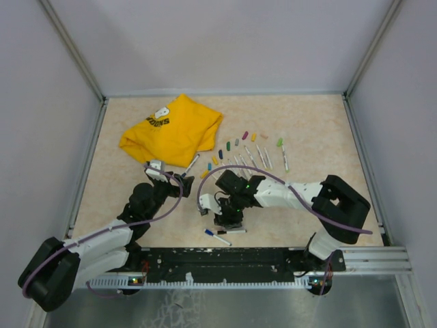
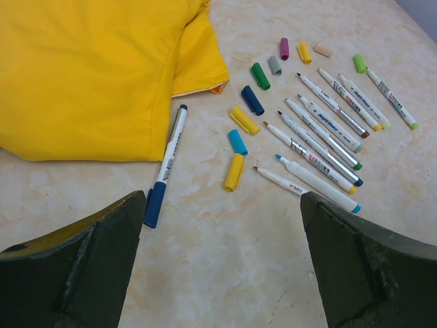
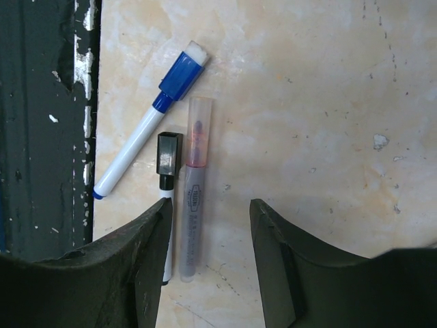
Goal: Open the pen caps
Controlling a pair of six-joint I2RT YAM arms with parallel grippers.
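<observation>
A grey pen (image 3: 193, 219) with a clear peach cap (image 3: 198, 130) lies on the table in the right wrist view. My right gripper is open above its grey end, nothing held. Close beside that pen is a black-capped pen (image 3: 167, 195), and a white pen with a blue cap (image 3: 179, 76) lies slanted nearby. My left gripper is open and empty over bare table. A navy-capped pen (image 2: 167, 160) rests by its left finger. Several uncapped pens (image 2: 321, 140) lie in a row, with loose caps such as a yellow one (image 2: 234, 172) near them.
A yellow cloth (image 1: 174, 130) covers the back left of the table. The dark table edge (image 3: 48, 130) runs close to the blue-capped pen. Bare table (image 1: 314, 225) shows at the front right.
</observation>
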